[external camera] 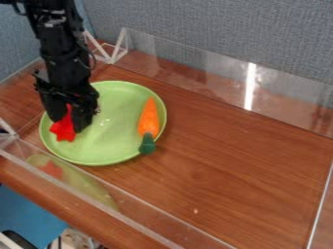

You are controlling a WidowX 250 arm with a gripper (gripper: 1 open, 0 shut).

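Note:
A green plate [111, 144] rests on the wooden table at the left. My black gripper [68, 115] reaches down over the plate's left part, low over a red object [61, 132], which it largely covers. Whether the fingers grip the red object is not clear. An orange toy carrot [150, 121] with a green top lies on the plate's right side, apart from the gripper.
Clear acrylic walls [250, 84] border the table at the back and front. A white wire object [111, 47] stands at the back left. The right half of the table [240, 170] is bare wood.

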